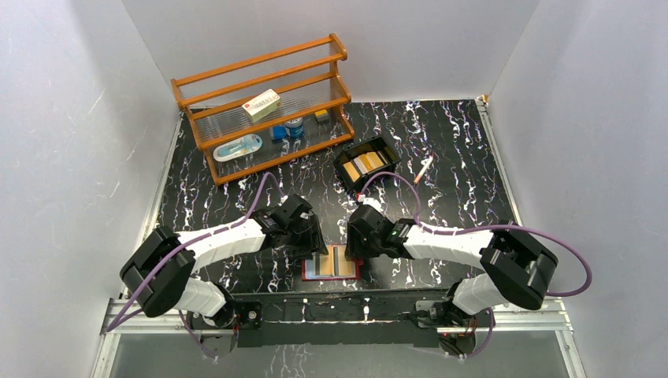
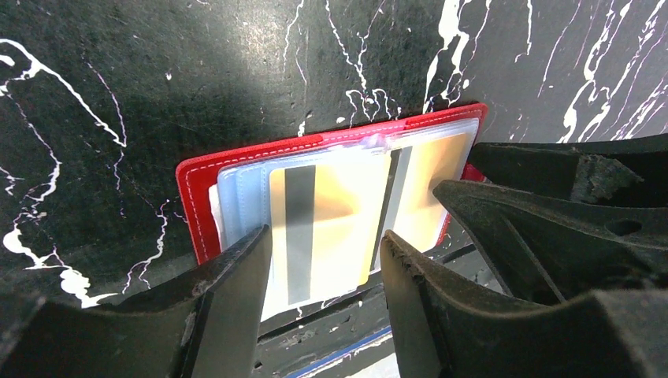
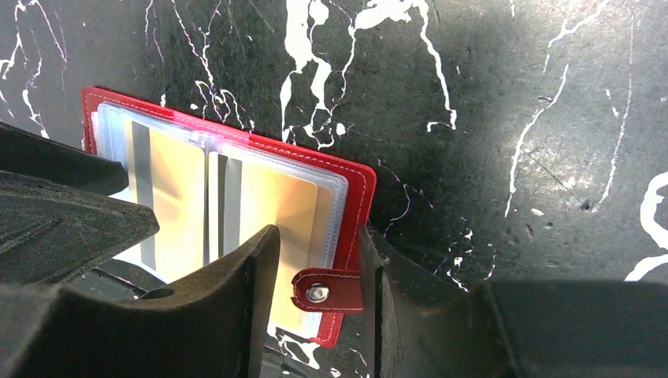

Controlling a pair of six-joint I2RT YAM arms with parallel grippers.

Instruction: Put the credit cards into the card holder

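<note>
The red card holder point(image 2: 197, 197) lies open near the table's front edge, with gold cards point(image 2: 331, 220) point(image 3: 169, 197) in clear sleeves on both halves. My left gripper is part open over the left half, fingertips at a card and sleeve. My right gripper is part open at the holder's right edge, its fingers either side of that edge and the snap strap point(image 3: 331, 291). I cannot tell that either grips anything.
A black box point(image 1: 366, 164) of cards stands behind, with a wooden rack point(image 1: 260, 110) at back left. A pen-like stick point(image 1: 423, 169) lies at right.
</note>
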